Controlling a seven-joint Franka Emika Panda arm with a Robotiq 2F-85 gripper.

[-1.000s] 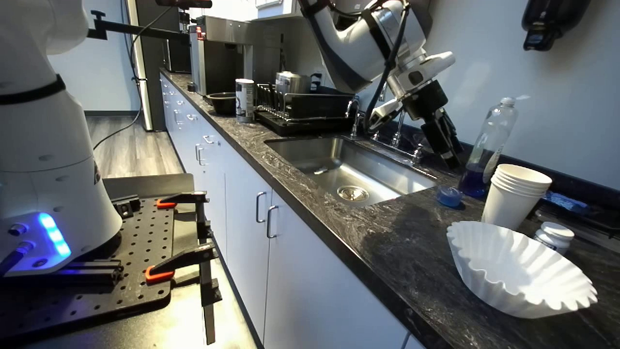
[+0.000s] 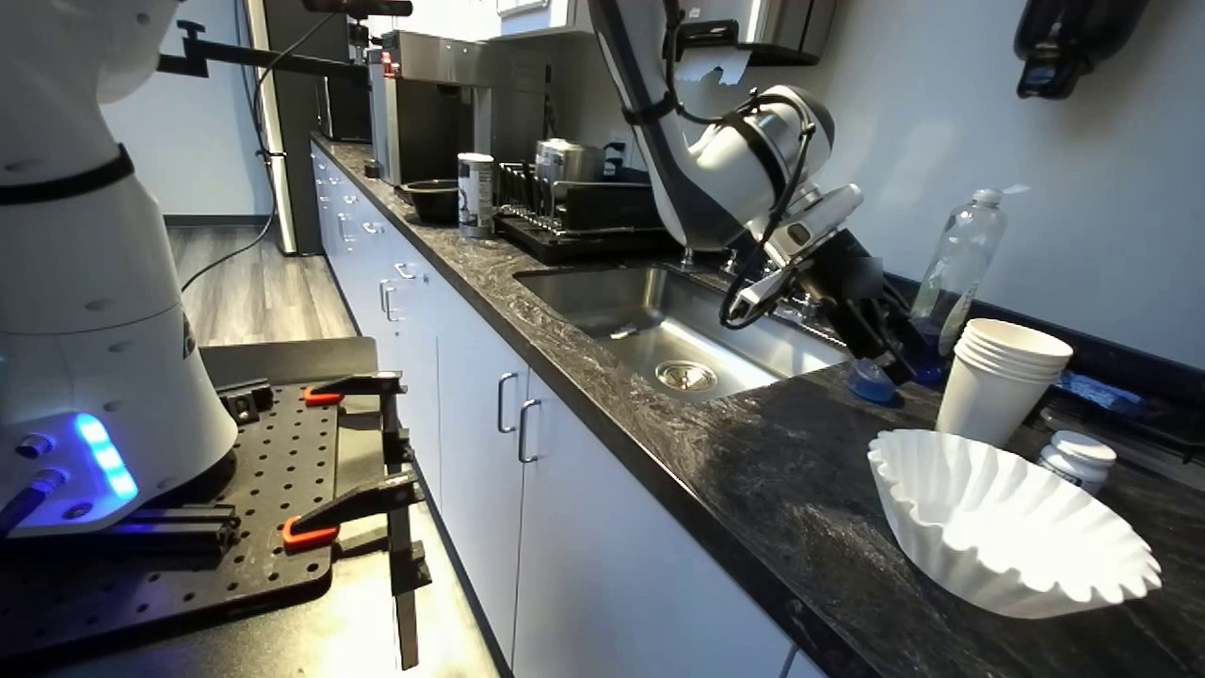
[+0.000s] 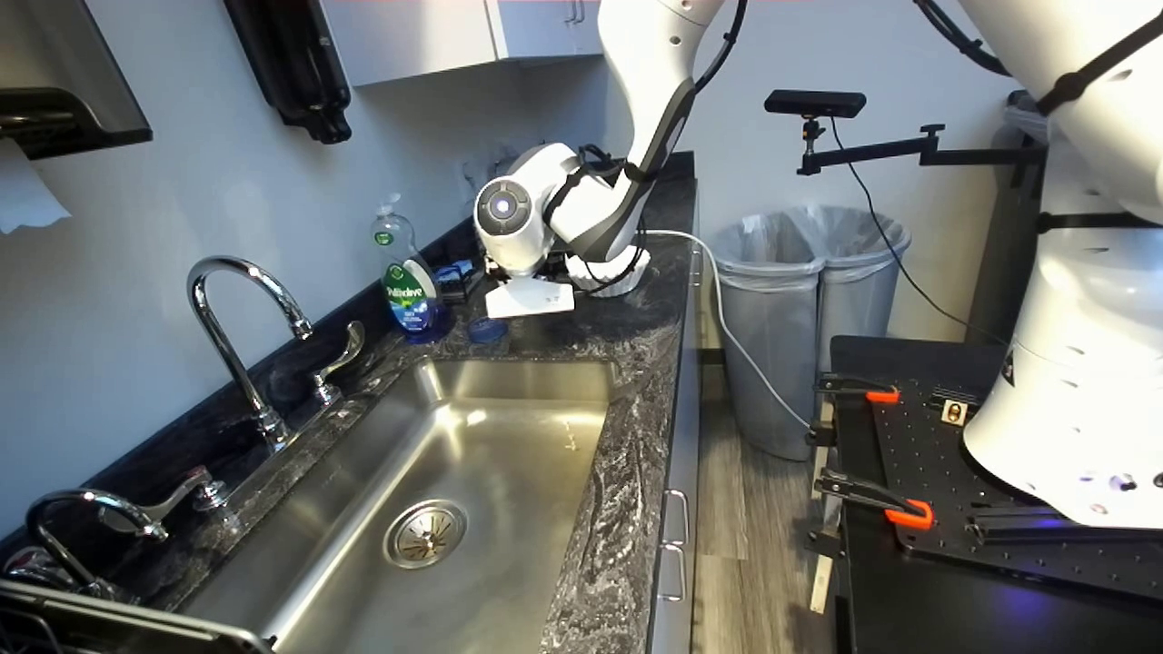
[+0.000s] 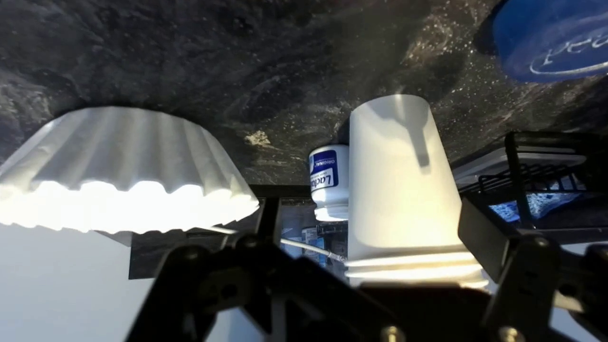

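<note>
My gripper (image 2: 912, 360) is low over the counter beyond the sink, just short of a stack of white paper cups (image 2: 994, 390). It stands open: in the wrist view its dark fingers (image 4: 484, 233) are spread wide, with the cup stack (image 4: 402, 188) lying between them in the picture. Nothing appears gripped. The gap left between fingers and cups is hard to judge. A white fluted coffee filter (image 2: 1005, 531) rests nearer the counter's front edge. Beside the cups is a small white bottle (image 4: 329, 181) with a blue label.
A soap bottle (image 3: 409, 278) stands by the wall, close to the gripper. Near it lies a blue round object (image 2: 872, 382). The steel sink (image 3: 512, 480) is empty. Beyond the cups a black wire rack (image 4: 516, 171) sits by the wall.
My arm has come down and a little to the right, bringing the gripper from above the counter to near the cups. The objects on the counter appear unmoved.
</note>
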